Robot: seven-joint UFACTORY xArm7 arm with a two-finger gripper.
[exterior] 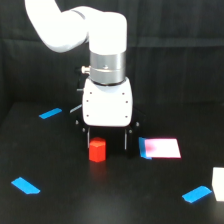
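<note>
A small red block (97, 150) lies on the black table near the middle of the camera view. My white gripper (107, 147) points down over it, with its thin dark fingers spread apart. In the picture the block shows between the two fingers, close against the left one. A clear gap separates it from the right finger. Whether the left finger touches the block, I cannot tell.
A white and pink card with a blue edge (161, 148) lies to the right. Blue strips lie at the back left (50, 114), front left (26, 186) and front right (196, 194). A white object (218, 184) stands at the right edge.
</note>
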